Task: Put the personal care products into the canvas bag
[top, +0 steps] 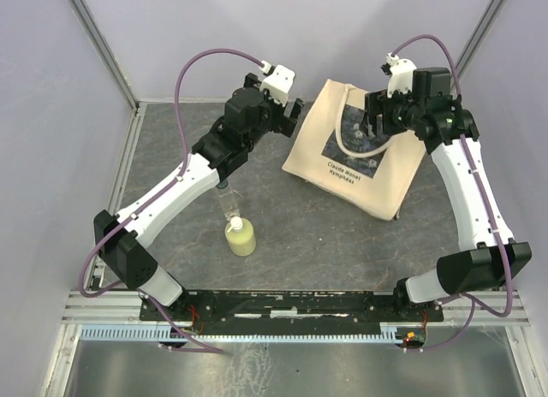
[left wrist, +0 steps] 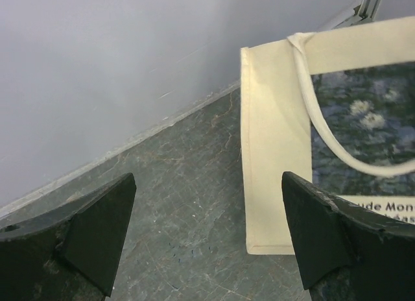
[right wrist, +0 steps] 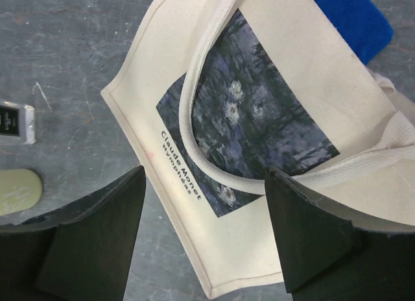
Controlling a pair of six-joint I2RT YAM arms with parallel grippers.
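The cream canvas bag [top: 385, 183] with its dark Monet print [right wrist: 240, 100] lies toward the back right; its opening does not show from above. My right gripper [top: 373, 115] hangs above the bag with its fingers part open, and nothing shows between its fingers. My left gripper [top: 291, 115] stands open and empty at the bag's left side. A green pump bottle [top: 241, 237] stands on the table at front left. Just behind it is a clear bottle [top: 229, 200], partly covered by the left arm in the top view. The right wrist view catches its dark label [right wrist: 9, 120].
Something blue [right wrist: 356, 19] sticks out beyond the bag's far edge in the right wrist view. Grey walls [left wrist: 117, 74] close the table in. Bare table [top: 317, 243] lies in front of the bag and between the bottles and it.
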